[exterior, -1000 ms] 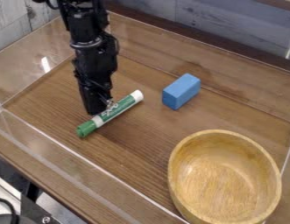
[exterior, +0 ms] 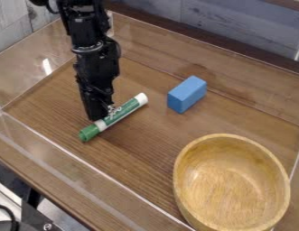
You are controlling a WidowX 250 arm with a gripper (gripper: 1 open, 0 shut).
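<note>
My black gripper (exterior: 98,114) reaches down from the top left to just beside a green cylindrical stick (exterior: 103,124) with one white end and one green end, lying diagonally on the wooden table. Its fingertips are at the stick's upper-left side; they are small and dark, and whether anything is between them cannot be made out. The gripper looks shut.
A blue block (exterior: 187,94) lies to the right of the stick. A large yellow bowl (exterior: 230,180) stands at the lower right. The table's left edge, with cables beyond it, is at lower left. The upper right of the table is clear.
The arm has shifted very slightly to the left. The stick, block and bowl look unmoved.
</note>
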